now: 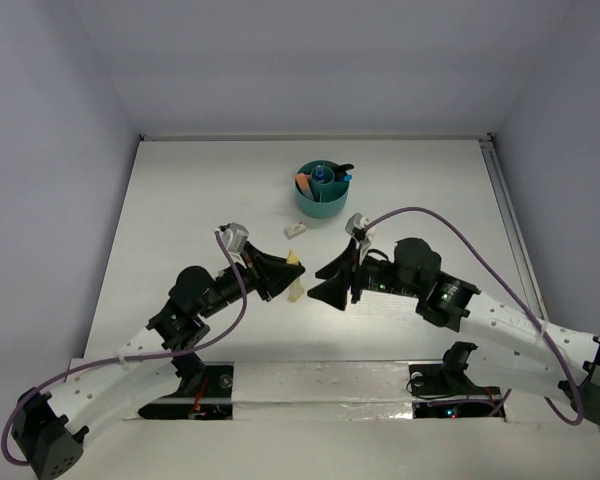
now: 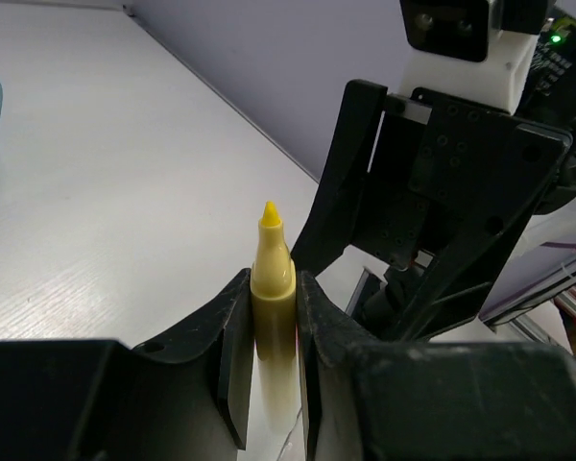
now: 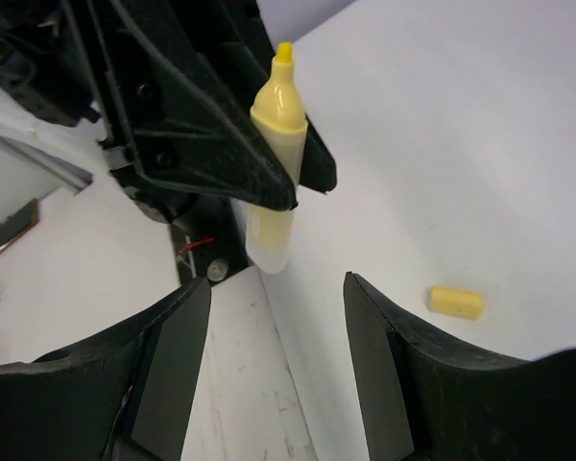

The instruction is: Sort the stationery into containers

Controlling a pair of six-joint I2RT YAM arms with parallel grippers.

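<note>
A yellow highlighter [image 2: 275,317] stands upright in my left gripper [image 1: 290,275], whose fingers are shut on it; its tip points up [image 3: 279,144]. My right gripper [image 1: 330,280] is open and empty, a short gap to the right of the left one, with both fingertips showing low in the right wrist view. A small yellow piece [image 3: 455,301] lies on the table, perhaps a cap. The teal organizer [image 1: 321,208] at the back holds pens and other items, among them orange, blue and black ones.
A small pale block [image 1: 295,229], possibly an eraser, lies in front of the organizer. The white table [image 1: 190,190] is clear at the left and back right. Walls border it at the sides and back.
</note>
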